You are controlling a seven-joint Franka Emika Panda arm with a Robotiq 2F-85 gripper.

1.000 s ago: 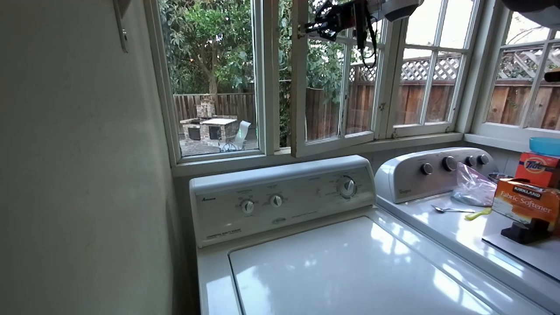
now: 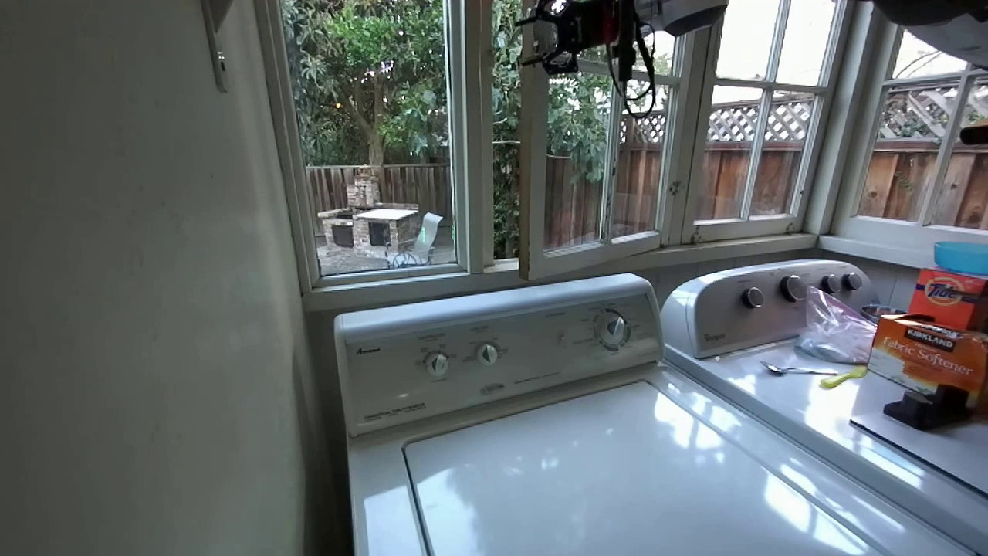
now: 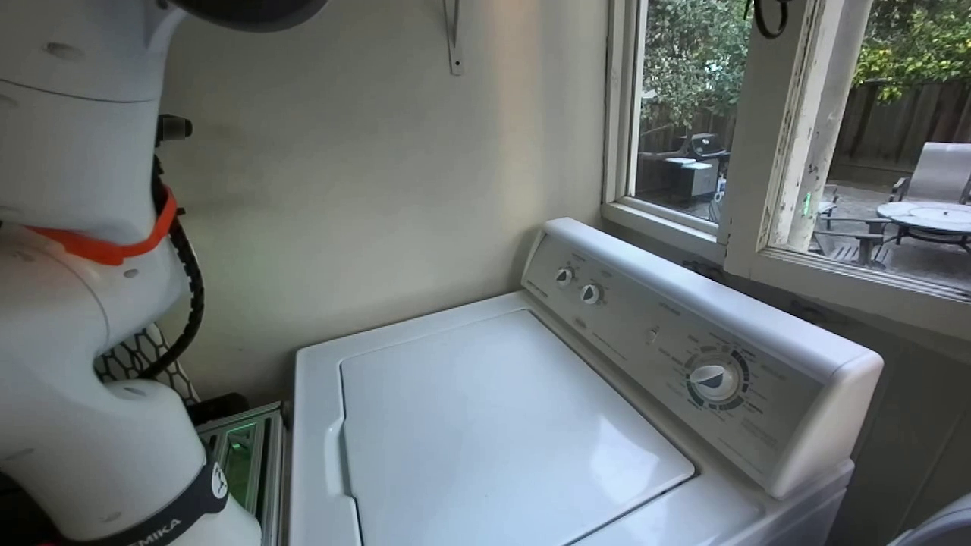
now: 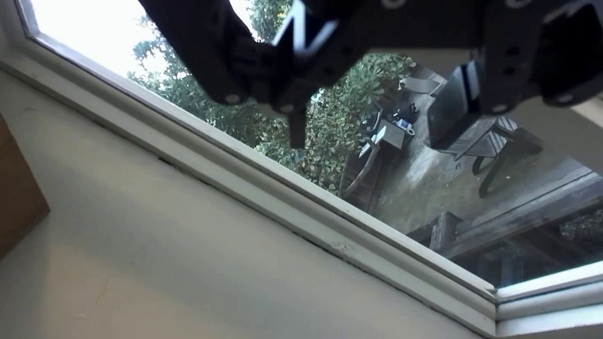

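High in front of the window, my gripper (image 2: 529,41) points left, its fingers spread apart. In the wrist view the dark fingers (image 4: 297,130) stand wide apart with nothing visible between them. A white-framed window sash (image 2: 593,255) stands ajar, swung inward, its bare wooden edge facing the left. The gripper is near the upper part of this edge; whether they touch I cannot tell. The wrist view also shows a pale window frame (image 4: 339,248) running diagonally, with the yard beyond.
Below stands a white washer (image 2: 556,454) with its lid shut. To the right, another machine (image 2: 685,315) carries a plastic bag (image 2: 829,329), a spoon (image 2: 792,370) and an orange softener box (image 2: 926,357). A plain wall (image 2: 157,278) bounds the left.
My gripper has moved left and slightly up, and its fingers are spread wider. The sash has turned a little, its wooden edge now showing more.
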